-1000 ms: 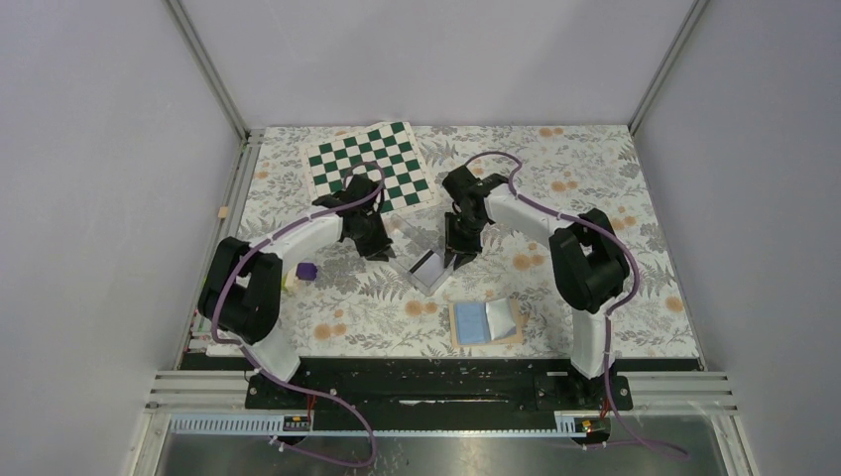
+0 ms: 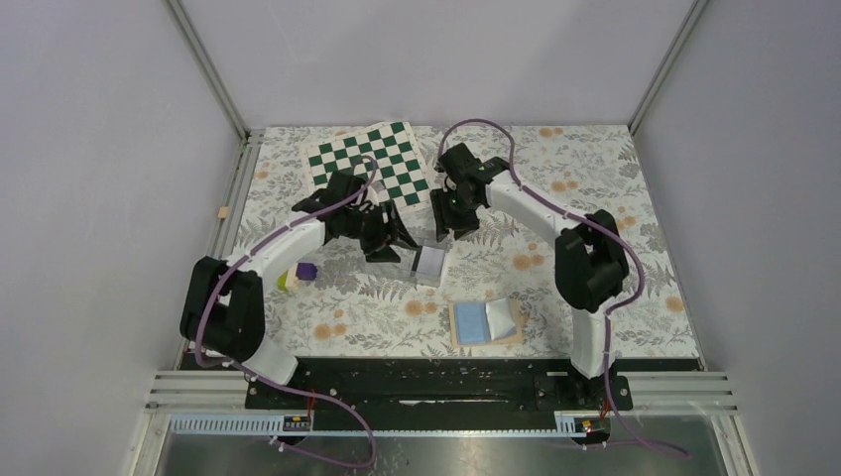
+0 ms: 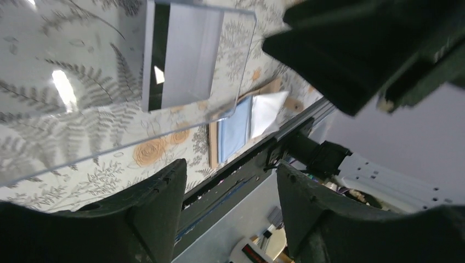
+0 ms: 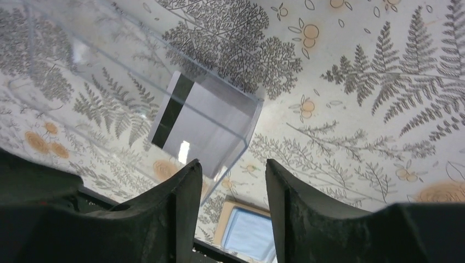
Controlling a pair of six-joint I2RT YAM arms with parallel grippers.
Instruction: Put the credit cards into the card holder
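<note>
A white card with a black stripe [image 4: 205, 120] lies flat inside a long clear plastic box [image 4: 255, 126], near one end of it. The same card [image 2: 430, 262] shows at mid-table in the top view. My left gripper [image 2: 395, 248] stands open at the box's left side, and its fingers [image 3: 164, 192] are wide apart with nothing between them. At the box's upper right, my right gripper [image 2: 452, 232] is open and empty too; its fingers [image 4: 189, 186] are spread close to the box's end. Part of the box is hidden under the left gripper in the top view.
A wooden board with a blue pad and a white piece [image 2: 486, 322] lies near the front edge. Behind is a green-and-white checkered board [image 2: 372, 164]. A small purple object [image 2: 306, 271] sits at left. The right side of the table is clear.
The box and card have turned from a diagonal to a straighter angle. The right gripper shifted slightly up and left.
</note>
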